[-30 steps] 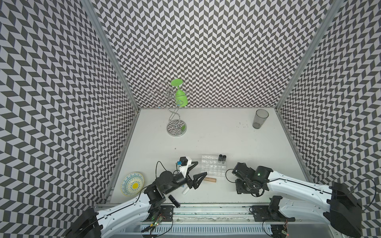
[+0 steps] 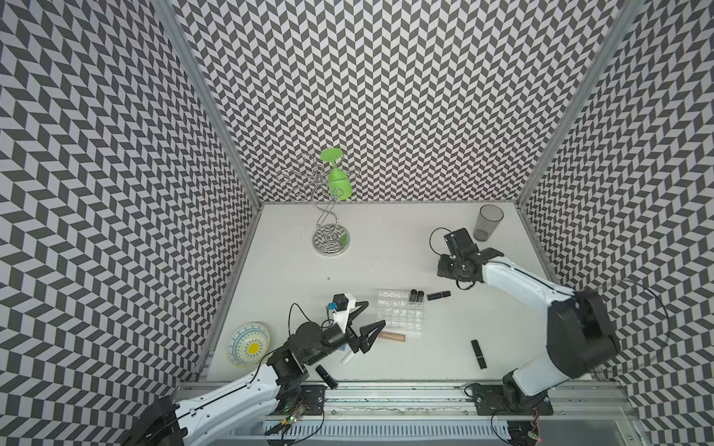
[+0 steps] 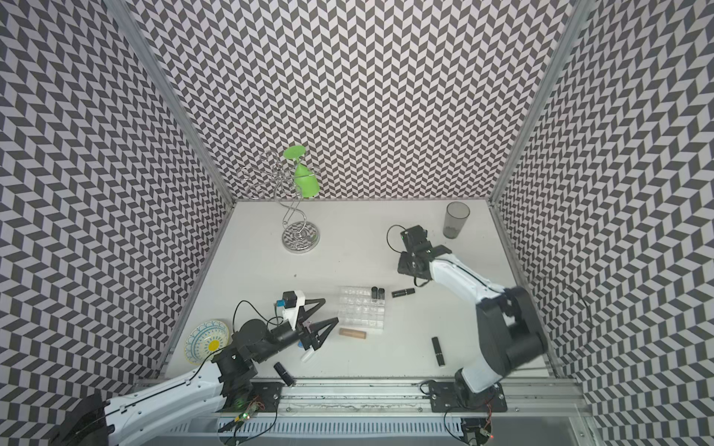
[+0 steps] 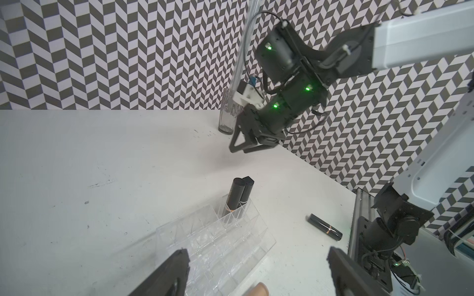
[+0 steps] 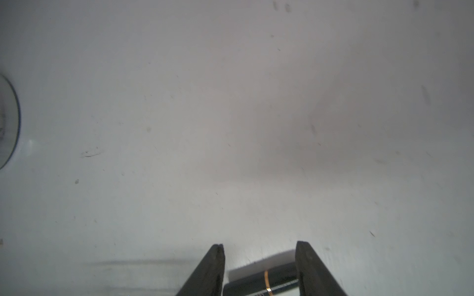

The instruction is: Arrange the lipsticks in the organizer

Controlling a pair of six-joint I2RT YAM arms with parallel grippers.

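Observation:
The clear organizer (image 2: 394, 310) holds two upright black lipsticks (image 4: 234, 192) in its back right cells. A black lipstick (image 2: 438, 295) lies right of it, beneath my right gripper, whose fingers are apart above it in the right wrist view. Other lipsticks lie loose: black (image 2: 479, 354), tan (image 2: 392, 336), white (image 2: 347, 358) and black (image 2: 325, 377). My left gripper (image 2: 372, 319) stands open above the near left of the organizer, nothing between its fingers.
A plate (image 2: 241, 334) lies at the left, a metal stand with green parts (image 2: 331, 239) at the back left, a glass (image 2: 487, 223) at the back right. The back middle of the table is clear.
My right arm has swung from the front of the table back to beside the organizer's far right, uncovering the black lipstick at the front right. The left arm has barely moved.

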